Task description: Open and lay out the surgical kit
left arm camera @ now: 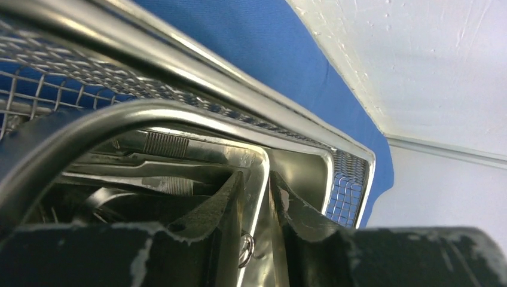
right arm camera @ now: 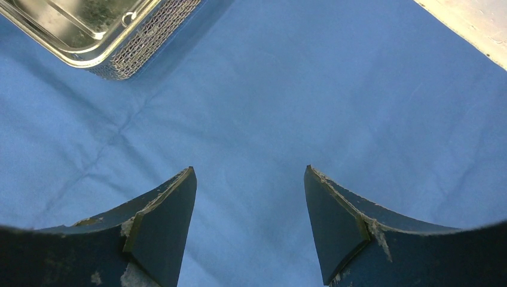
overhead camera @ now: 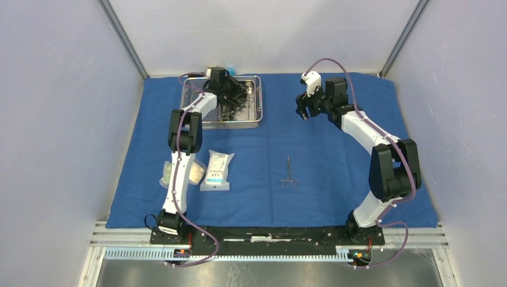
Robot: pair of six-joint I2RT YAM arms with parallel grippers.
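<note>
The metal mesh basket stands at the back left with several steel instruments in it. Reaching over it, my left gripper has its fingertips narrowly apart. The inner tray's edge shows through that gap, and no instrument appears held. Ridged tweezer-like handles and a finger ring lie close to the fingers. To the basket's right, my right gripper hangs partly open over bare blue cloth. A ring-handled clamp lies alone on the cloth, tip toward the back. The left hand hides part of the basket's contents in the top view.
A white sealed packet lies front left, beside a clear bag partly under the left arm. Small coloured items show behind the basket. The blue cloth is clear at centre and right except for the clamp. White walls bound the back and sides.
</note>
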